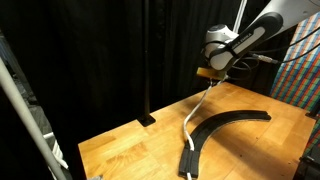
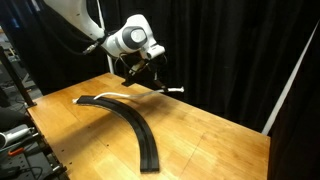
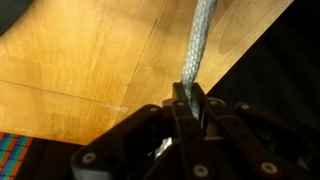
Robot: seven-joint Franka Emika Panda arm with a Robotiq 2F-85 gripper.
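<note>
A pale grey-white rope [image 1: 187, 122] runs down from my gripper [image 1: 211, 82] to the table near the front end of a black curved track [image 1: 222, 120]. My gripper is shut on the rope, just above the far part of the table. In the wrist view, the rope [image 3: 199, 38] passes between the gripper's [image 3: 190, 93] fingertips and stretches to the top edge. From the other side, the rope [image 2: 125, 96] crosses behind the black track [image 2: 139, 122], and its short free end [image 2: 176, 90] sticks out past the gripper.
The wooden table [image 1: 125, 150] is bare at the left in exterior view 1. Black curtains [image 1: 100, 60] hang behind it. A small black piece [image 1: 146, 120] sits at the table's back edge. A multicoloured striped panel [image 1: 297, 75] stands at the right.
</note>
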